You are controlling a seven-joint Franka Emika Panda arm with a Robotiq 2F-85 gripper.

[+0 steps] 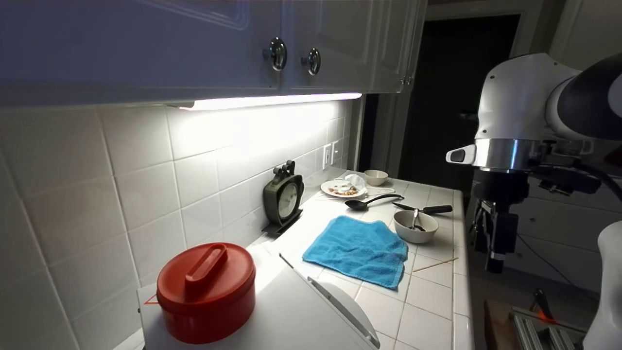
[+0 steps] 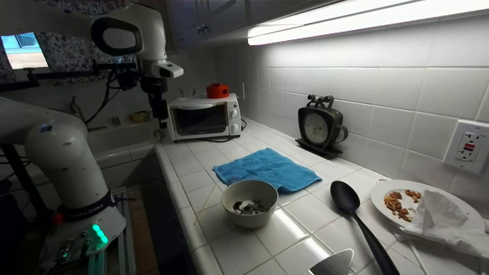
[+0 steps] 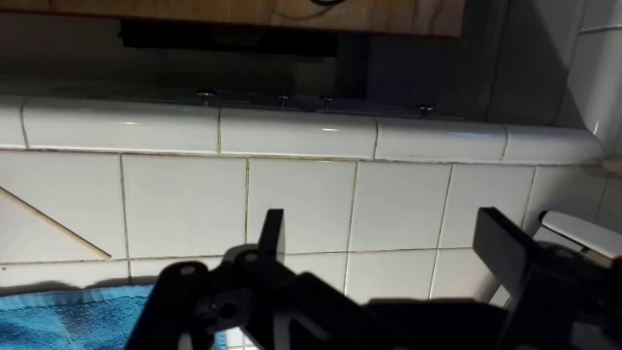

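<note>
My gripper stands open, its two dark fingers [image 3: 501, 245] wide apart with nothing between them in the wrist view. In exterior view 1 it hangs pointing down beyond the counter's edge, at the right. On the white tiled counter lies a blue towel [image 1: 355, 248], loosely spread. Beside it stands a whitish bowl [image 2: 250, 223] with a utensil and dark bits inside. A thin wooden stick [image 3: 55, 224] rests on the tiles near the front edge. Farther along are a black spoon [image 2: 346, 197] and a black-handled knife [image 1: 437, 209].
A toaster oven [image 2: 201, 103] carries a red lidded pot [image 1: 204, 315]. Against the wall stands a dark green scale-like clock [image 2: 318, 128]. A plate [image 2: 380, 201] with nuts and crumpled paper sits at the far end, near a small bowl [image 1: 376, 181]. Cabinets hang above.
</note>
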